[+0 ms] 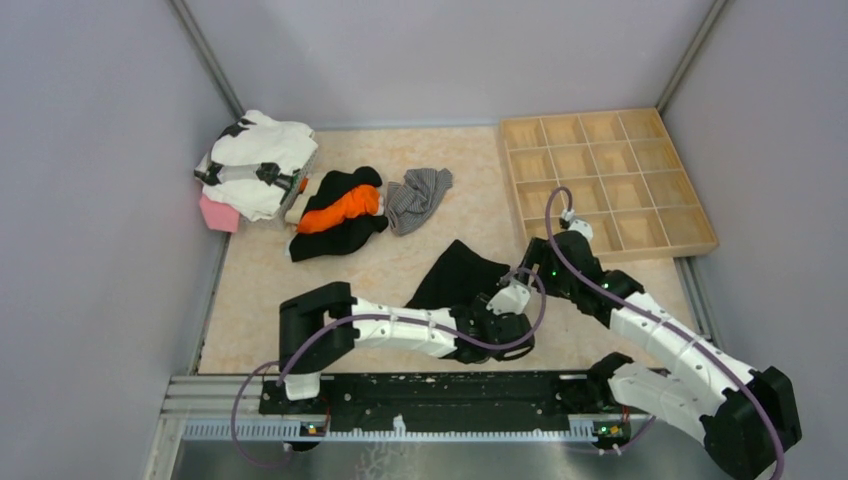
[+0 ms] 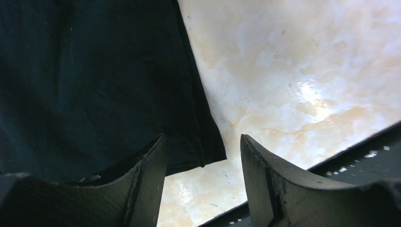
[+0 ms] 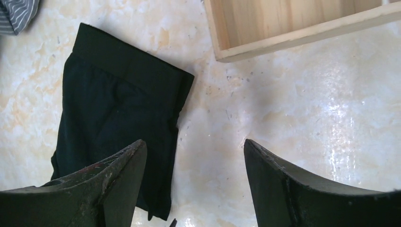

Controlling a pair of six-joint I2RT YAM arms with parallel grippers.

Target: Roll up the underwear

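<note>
A black underwear [image 1: 447, 275] lies flat near the middle of the table, its folded band along the far edge in the right wrist view. My left gripper hangs open over the garment's near right corner, where a narrow doubled edge shows between and beyond its fingers. My right gripper is open above the table just right of the underwear, whose right edge shows between its fingers. In the top view my left arm hides part of the garment.
A wooden compartment tray [image 1: 655, 240] stands at the back right, close to the right gripper. A grey patterned cloth [image 1: 420, 200], black and orange clothes [image 1: 340, 210] and a basket of white clothes [image 1: 255, 165] lie at the back left. The table's front edge is near.
</note>
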